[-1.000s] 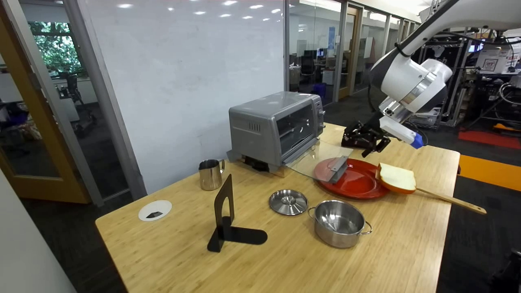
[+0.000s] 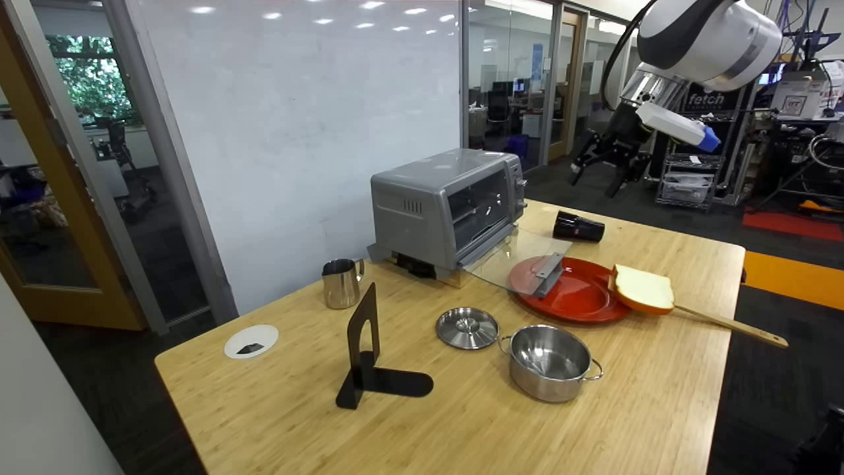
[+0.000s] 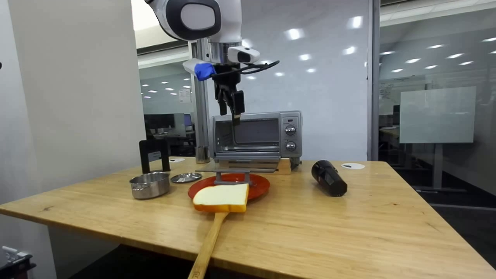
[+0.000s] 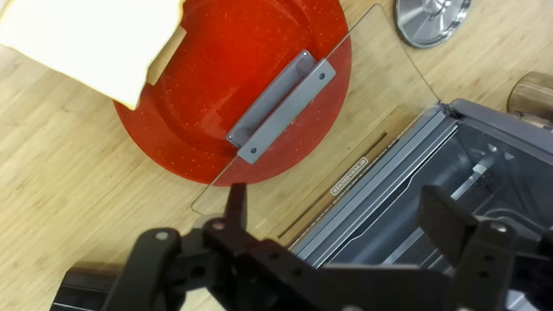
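Note:
High above the table, my gripper (image 2: 599, 175) stands open with nothing between its fingers; in the wrist view its fingertips (image 4: 237, 202) are spread wide over the oven front. The grey toaster oven (image 2: 411, 198) has its glass door (image 4: 386, 67) folded down, and the door's handle (image 4: 287, 111) lies over the red plate (image 4: 207, 98). A bread slice (image 3: 222, 195) lies on a wooden spatula, partly over the plate's near edge. The spatula's handle (image 3: 209, 244) sticks out past the table edge.
A steel pot (image 2: 547, 365), its lid (image 2: 467, 327), a steel pitcher (image 2: 341, 285) and a black bookend (image 2: 372, 356) stand left of the plate. A black cup (image 3: 329, 178) lies on its side at the right. Bare table surrounds it.
My gripper has risen well above the table, away from the plate and black cup. The other objects on the table look unmoved.

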